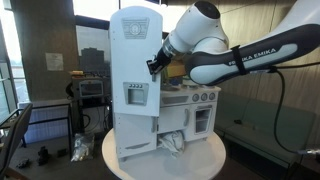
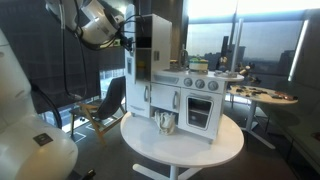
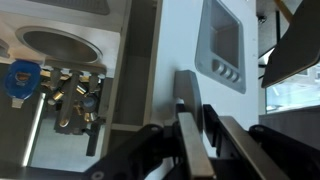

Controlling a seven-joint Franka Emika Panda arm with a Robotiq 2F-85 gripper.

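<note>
A white toy fridge stands at the left of a play kitchen, and its upper door (image 1: 135, 62) has a moulded dispenser. My gripper (image 1: 154, 69) is at the right edge of this door, where the handle would be. In the wrist view the gripper is shut at the edge of the white door panel (image 3: 218, 88), and the fingers hide most of what is between them. A dark gap beside the panel suggests the door stands ajar. In the second exterior view the arm reaches the fridge (image 2: 151, 50) from the left.
The toy stove and oven (image 2: 200, 108) adjoin the fridge. A white cloth bag (image 2: 166, 123) stands in front of the cabinets on the round white table (image 2: 215, 150). Several small items lie on the counter.
</note>
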